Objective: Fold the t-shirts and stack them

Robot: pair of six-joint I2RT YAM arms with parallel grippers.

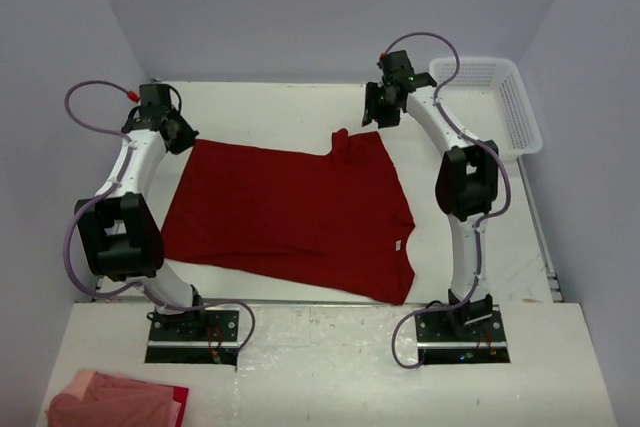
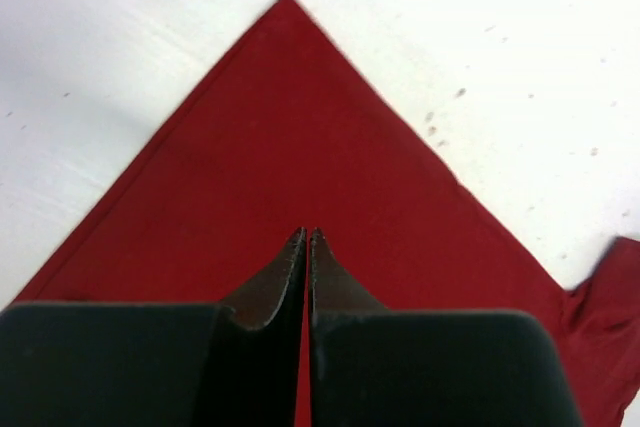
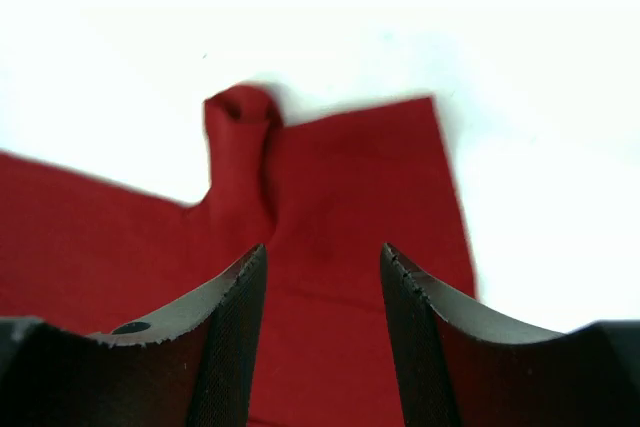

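Observation:
A dark red t shirt (image 1: 290, 197) lies spread on the white table, its far edge bunched up in a small fold (image 1: 341, 140) toward the right. At its far left corner, my left gripper (image 1: 193, 141) is shut; in the left wrist view its fingertips (image 2: 297, 247) meet over the red cloth, with nothing seen between them. Past the far right corner hangs my right gripper (image 1: 376, 121). Its fingers (image 3: 245, 292) stand apart in the right wrist view, with shirt cloth visible beyond the gap and none held. Height above the cloth is hard to judge.
An empty white basket (image 1: 487, 147) stands at the far right. Folded pinkish and red cloth (image 1: 110, 402) lies outside the table at the front left. White tabletop (image 1: 270, 112) is bare behind the shirt.

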